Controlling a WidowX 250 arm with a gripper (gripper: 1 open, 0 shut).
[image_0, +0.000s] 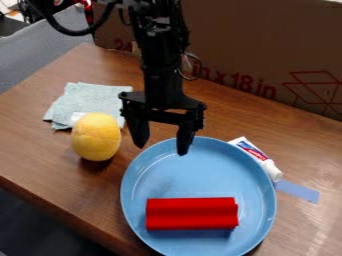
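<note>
My black gripper hangs open above the back-left rim of a light blue plate, with nothing between its fingers. On the front part of the plate lies a red oblong block. A yellow round object, like a fruit, sits on the table to the left of the gripper.
A grey-blue cloth lies at the back left. A white tube is behind the plate's right side, beside a strip of blue tape. A cardboard box stands along the back. The wooden table ends at a dark drop front-left.
</note>
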